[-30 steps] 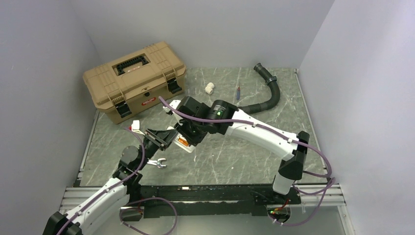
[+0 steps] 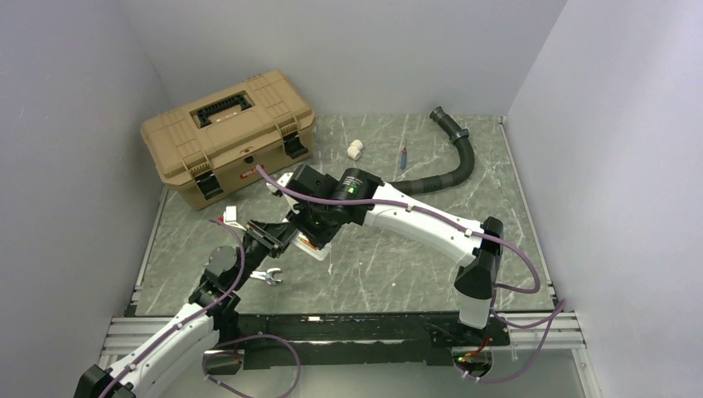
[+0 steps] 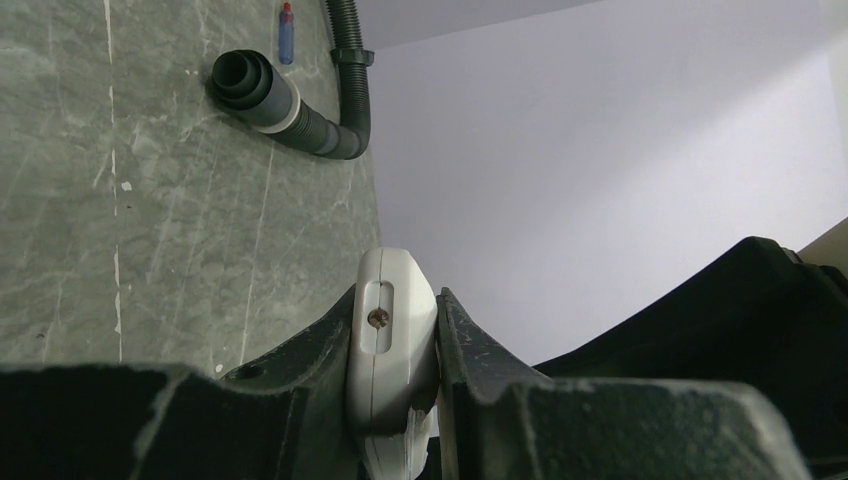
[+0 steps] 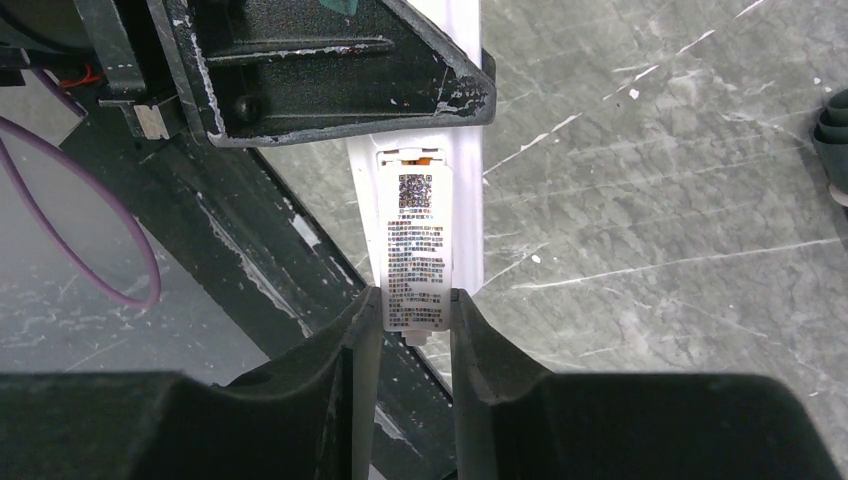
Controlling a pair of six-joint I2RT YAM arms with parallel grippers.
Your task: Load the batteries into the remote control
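Observation:
My left gripper is shut on the white remote control (image 3: 393, 340), holding it up off the table. In the right wrist view the remote's pale body (image 4: 468, 215) runs out from beneath the left gripper's dark finger (image 4: 340, 95). My right gripper is shut on the white battery cover (image 4: 415, 240), which bears a QR code and printed text. That cover lies over the remote's back, hiding most of the battery bay. An orange battery sliver (image 4: 425, 161) shows at its upper end; the top view shows battery orange (image 2: 308, 243) too. Whether cover and remote touch, I cannot tell.
A tan toolbox (image 2: 228, 137) stands at the back left. A wrench lies near the left arm. White fittings (image 2: 355, 149), a blue tool (image 2: 404, 157) and a black hose (image 2: 452, 170) lie toward the back. The table's right front is clear.
My right arm has shifted left, its gripper coming further over the remote, and less orange shows in the top view. The left arm and the remote look almost still.

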